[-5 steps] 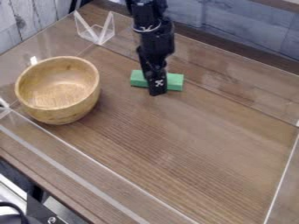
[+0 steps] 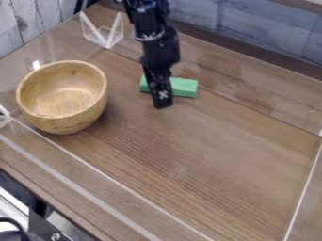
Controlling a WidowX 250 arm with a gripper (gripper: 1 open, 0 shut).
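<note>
My gripper [image 2: 163, 94], dark and jointed, reaches down from the top centre with its fingers open, over a green block [image 2: 183, 87] lying on the wooden table. The arm hides part of the block; whether the fingers touch it is unclear. A large wooden bowl [image 2: 63, 75] sits at the left.
The wooden table [image 2: 189, 174] is clear across the front and right. A white wire-like object [image 2: 104, 28] stands at the back left, and another white object lies at the left edge beside the bowl.
The gripper has moved slightly down and toward the front of the view over the green block, which appears to lie in the same place.
</note>
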